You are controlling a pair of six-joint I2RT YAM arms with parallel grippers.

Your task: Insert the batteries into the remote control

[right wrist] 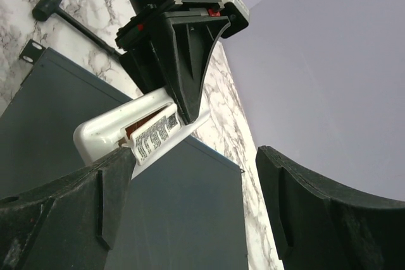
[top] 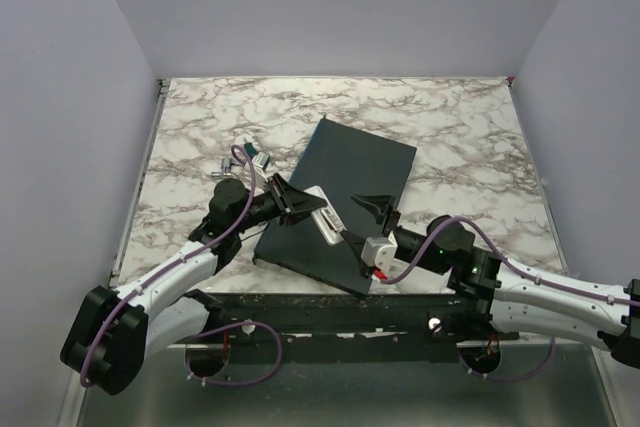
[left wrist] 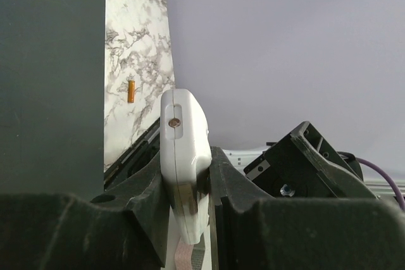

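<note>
The white remote control (top: pixel 326 217) is held up over the dark mat (top: pixel 350 172) by my left gripper, shut on it. In the right wrist view a white, labelled battery (right wrist: pixel 154 133) cover sits partly open over the remote's compartment, beside a brown, empty-looking part. My right gripper stands open, one finger (right wrist: pixel 95 207) at the near end of the remote by that battery cover; whether it touches cannot be told. An orange battery (left wrist: pixel 131 91) lies on the marble table in the left wrist view.
A black mallet (right wrist: pixel 47 6) and small items lie on the marble at the left, behind my left arm. Grey walls enclose the table. The back of the marble (top: pixel 330 97) is clear.
</note>
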